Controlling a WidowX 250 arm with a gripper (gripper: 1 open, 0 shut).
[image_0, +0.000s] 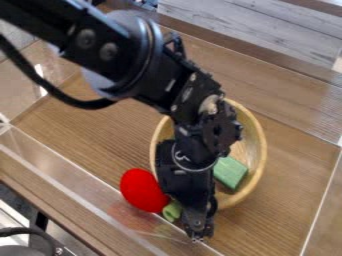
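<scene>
My gripper (185, 208) reaches down in the camera view over the front left rim of a cream bowl (254, 145). It stands open beside a red object (140, 190) with a green part, which lies at its left. The fingertips partly hide that green part. A green block (230, 172) sits inside the bowl, right of the gripper. My arm hides much of the bowl.
The wooden table (287, 215) is clear at the right and at the upper left. A transparent edge runs along the lower left, with dark cables beyond it. A pale board lies at the top right.
</scene>
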